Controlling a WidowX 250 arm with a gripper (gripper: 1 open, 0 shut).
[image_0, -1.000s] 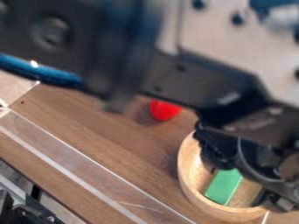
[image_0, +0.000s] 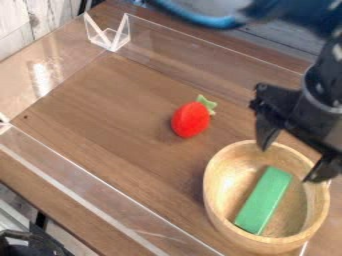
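A green block (image_0: 262, 200) lies inside a round wooden bowl (image_0: 218, 200) at the lower right. My black gripper (image_0: 291, 150) is at the right edge, above the back rim of the bowl, its fingers spread open with nothing seen between them. A red strawberry-like object with a green top (image_0: 190, 119) lies on the wooden table (image_0: 120, 130), to the left of and behind the bowl.
Clear plastic brackets (image_0: 110, 35) stand at the far left corner. Transparent strips run along the table's edges. The middle and left of the table are clear. A blue hose (image_0: 201, 14) crosses the top.
The arm has risen and moved back to the right, uncovering the table's far side, the red object and more of the bowl with the green block.
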